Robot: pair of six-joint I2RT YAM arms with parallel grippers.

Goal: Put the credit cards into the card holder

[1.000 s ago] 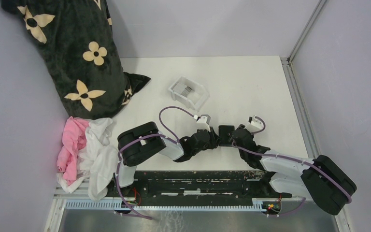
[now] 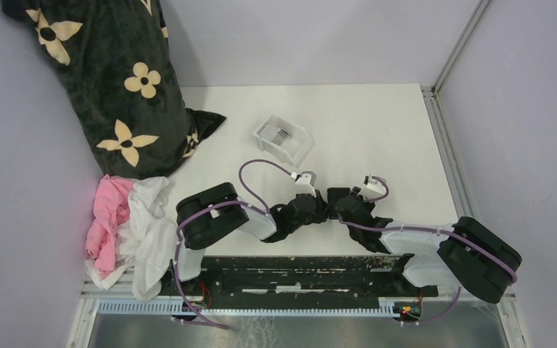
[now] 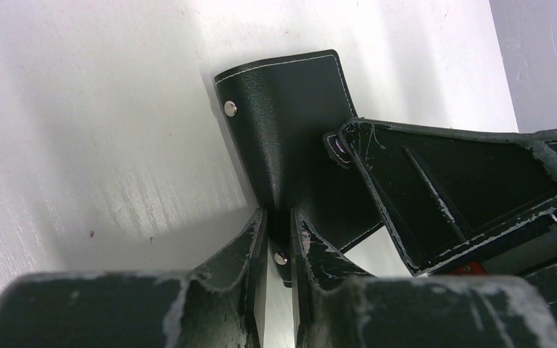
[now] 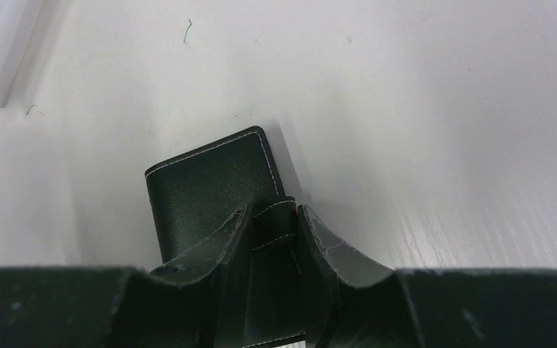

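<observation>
The black card holder (image 2: 339, 193) lies folded on the table between both arms; a rounded edge with two metal snaps faces left. In the left wrist view my left gripper stands partly open at the near end of that snapped edge, and a narrow strip of the holder (image 3: 290, 116) shows between its fingers. My right gripper is open over the opposite edge, where a short strap (image 4: 275, 221) folds over the holder (image 4: 210, 185). Whether either gripper touches it is unclear. Grey card-like pieces (image 2: 275, 135) lie in the white tray.
The white tray (image 2: 303, 151) stands behind the arms, left of the holder. Pink cloth (image 2: 107, 221) and white cloth (image 2: 149, 239) are heaped at the left, with a dark flowered cushion (image 2: 130, 109) behind. The table's back right is clear.
My right arm has shifted left, bringing its gripper farther over the holder's right side. The left arm, the holder and the tray look unmoved.
</observation>
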